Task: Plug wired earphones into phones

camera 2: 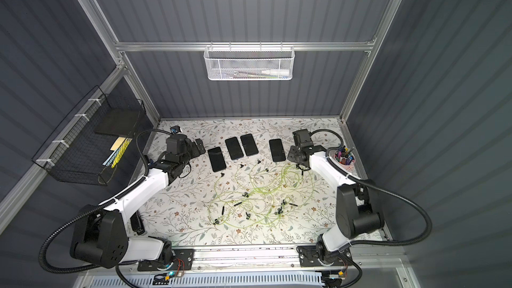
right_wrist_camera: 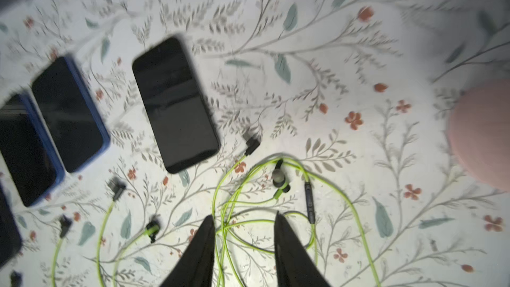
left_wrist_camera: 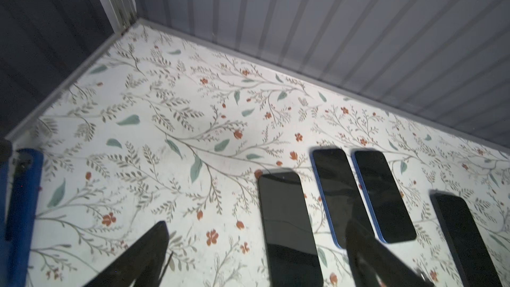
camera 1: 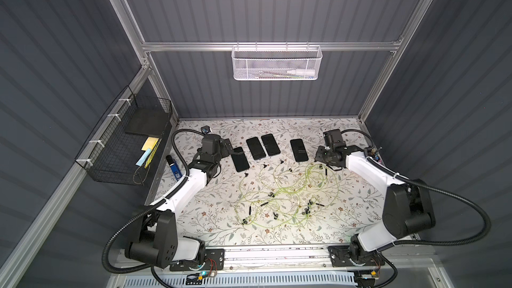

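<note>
Four dark phones lie in a row across the back: the leftmost (camera 1: 239, 159), two middle ones (camera 1: 256, 148), and the right one (right_wrist_camera: 176, 106). Several green wired earphones (right_wrist_camera: 309, 202) lie loosely tangled in front of them, plugs lying on the table. My left gripper is open, above the table beside the leftmost phone, with nothing between its fingers. My right gripper hangs over the earphone cables near the right phone, its fingers part open; whether anything is between them cannot be told, though cables show below.
A pink pen cup (right_wrist_camera: 478, 133) stands at the right edge. A blue object (camera 1: 175, 168) lies at the left edge. A wire basket (camera 1: 106, 165) hangs on the left wall, a white one (camera 1: 276, 64) at the back. The back left table is otherwise clear.
</note>
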